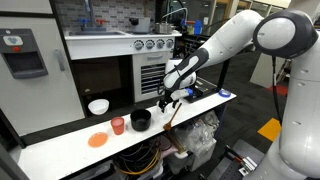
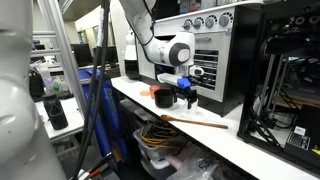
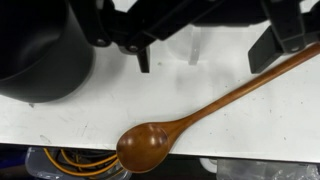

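Observation:
My gripper is open above the counter, its two dark fingers wide apart in the wrist view. Beyond the gap between them a whitish cup-like object [image 3: 182,46] partly shows, mostly hidden by the gripper. A brown wooden spoon [image 3: 143,147] lies below, its bowl near the counter's front edge and its handle slanting away to the right, passing near the right finger. To the left stands a black pot [image 3: 35,85]. In exterior view 1 the gripper hangs right of the pot [image 1: 141,120], over the spoon's far end.
Farther left on the white counter are a red cup [image 1: 118,125], a white bowl [image 1: 98,106] and a flat orange disc [image 1: 97,140]. An oven stands behind. Below the front edge lie coiled orange cables [image 3: 75,163] and bins. The counter's left end is clear.

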